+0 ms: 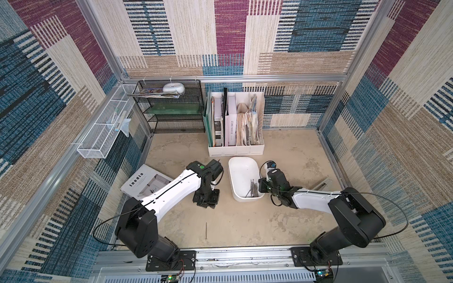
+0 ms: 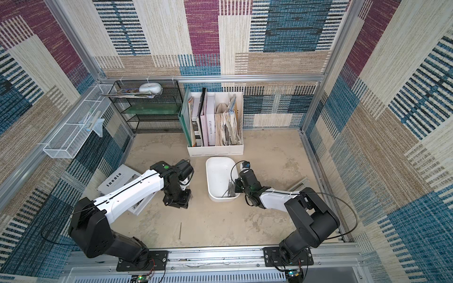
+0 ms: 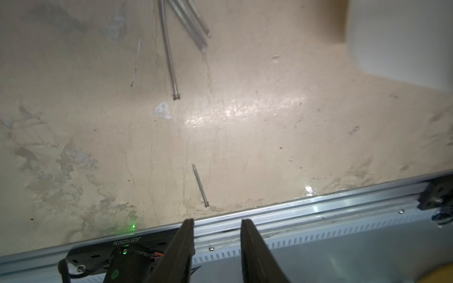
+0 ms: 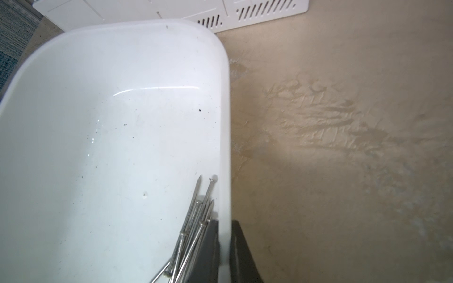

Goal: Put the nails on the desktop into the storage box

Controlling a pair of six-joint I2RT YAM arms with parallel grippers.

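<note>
The white storage box (image 1: pixel 243 168) stands mid-table with several nails (image 4: pixel 193 235) heaped inside along its right wall. My right gripper is shut on the box's right rim, one finger inside and one outside. One loose nail (image 3: pixel 200 185) lies near the table's front edge. Farther back in the left wrist view lie a longer nail (image 3: pixel 168 56) and a group of nails (image 3: pixel 189 23). My left gripper hangs above the table left of the box, fingers part open, nothing between its fingers. In the top left view its body covers the group.
A white file holder (image 1: pixel 236 150) stands right behind the box. To the left lies a white package (image 1: pixel 147 181), partly under my left arm. A metal strip (image 1: pixel 322 184) lies at the far right. The front table is mostly bare.
</note>
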